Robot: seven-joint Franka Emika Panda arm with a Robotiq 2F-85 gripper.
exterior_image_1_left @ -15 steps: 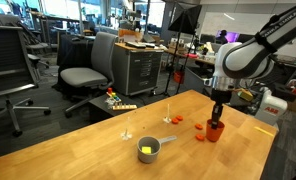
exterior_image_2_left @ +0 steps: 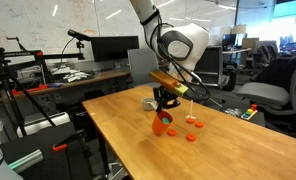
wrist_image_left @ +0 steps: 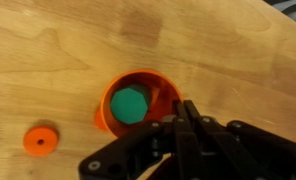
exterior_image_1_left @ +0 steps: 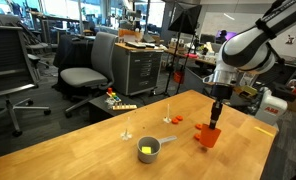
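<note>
An orange cup (exterior_image_1_left: 210, 137) is at the right side of the table, its body slanting in exterior view 1. In the wrist view, a round green piece (wrist_image_left: 130, 104) shows inside the cup (wrist_image_left: 113, 84). My gripper is shut at the cup's rim, the thin wall seeming to be between its fingertips. Exterior view 2 has the gripper (exterior_image_2_left: 166, 106) right above the cup (exterior_image_2_left: 162, 123). Whether the cup's base touches the table cannot be told.
Several flat orange discs (wrist_image_left: 41, 140) lie around the cup. A grey metal pot (exterior_image_1_left: 148, 150) with something yellow inside stands farther left, its handle toward the discs. Small toys (exterior_image_1_left: 115, 101) sit on a low black table beyond the back edge. The left of the table is bare.
The cup and gripper have shifted slightly left and toward the front in exterior view 1. The cup, upright before, now leans. The pot and discs stay put.
</note>
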